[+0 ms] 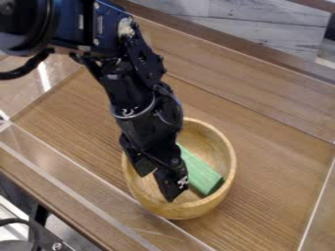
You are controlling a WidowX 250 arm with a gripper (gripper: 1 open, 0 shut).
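My black gripper (pixel 164 165) reaches down from the upper left into the left part of a light wooden bowl (pixel 216 196). A green block (pixel 201 173) lies in the bowl, just right of the gripper. The fingers are dark against the gripper body, and I see nothing clearly held between them.
The bowl sits on a wooden tabletop (pixel 262 108) with free room to the right and behind. The table's near edge runs along the lower left, with dark cables beyond it. A grey plank surface is at the top right.
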